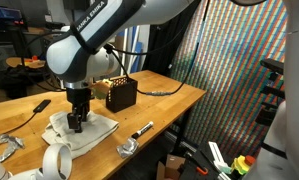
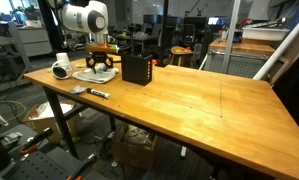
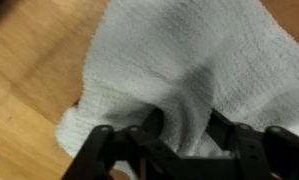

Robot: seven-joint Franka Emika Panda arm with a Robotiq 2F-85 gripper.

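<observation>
A white towel [image 1: 97, 131] lies crumpled on the wooden table, with a raised fold near its left end. My gripper [image 1: 77, 128] points down onto that fold. In exterior view 2, the gripper [image 2: 97, 68] is low over the towel [image 2: 86, 76] near the table's far left end. The wrist view shows the towel [image 3: 194, 50] filling most of the frame. There the dark fingers [image 3: 153, 124] stand apart, with a ridge of cloth rising between them. Whether both fingers touch the cloth cannot be made out.
Behind the towel stands a black basket-like box [image 1: 121, 95]. A white mug [image 1: 57, 160] is close by at the near left. A metal object [image 1: 127, 148] and a white marker with a black cap [image 1: 142, 130] lie in front, near the table edge. The table's right side [image 2: 214, 100] is bare.
</observation>
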